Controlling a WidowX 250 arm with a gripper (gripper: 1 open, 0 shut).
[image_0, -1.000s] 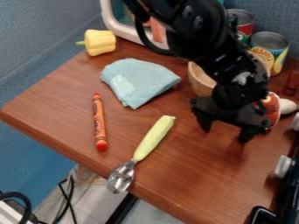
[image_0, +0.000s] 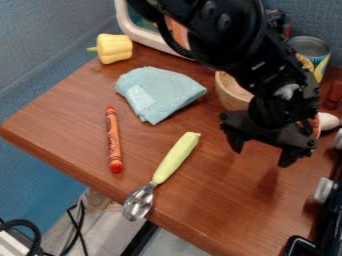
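Note:
My black gripper (image_0: 261, 150) hangs over the right part of the wooden table (image_0: 187, 210), its two fingers apart with nothing visible between them. An orange crayon (image_0: 114, 138) and a spoon with a pale yellow handle (image_0: 178, 155) lie on the table to its left. A folded light-blue cloth (image_0: 158, 92) lies toward the back. A wooden bowl (image_0: 230, 92) is partly hidden behind my arm.
A yellow object (image_0: 114, 47) sits at the back left corner, beside a white-framed tray. A can (image_0: 314, 55) stands at the back right, and a black device (image_0: 321, 220) lines the right edge. The right front is fairly clear.
The gripper has shifted slightly over the last second, staying over the right side of the table. The objects look unmoved.

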